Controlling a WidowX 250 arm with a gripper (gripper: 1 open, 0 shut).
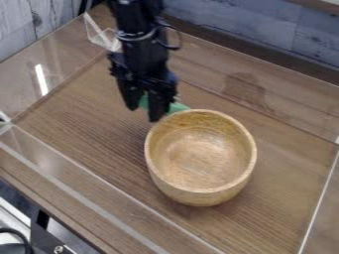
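Observation:
The black gripper [149, 97] hangs in the upper middle of the camera view, over the back left rim of a tan round bowl [199, 177]. A mint-green object [173, 104] is at its lower end, partly hidden by the gripper and just behind the bowl. The fingers are blurred, so whether they are shut on the object cannot be told.
The wooden tray floor [79, 129] is clear to the left and at the back right. The tray's walls stand at the back, and cables lie in the lower left corner outside it.

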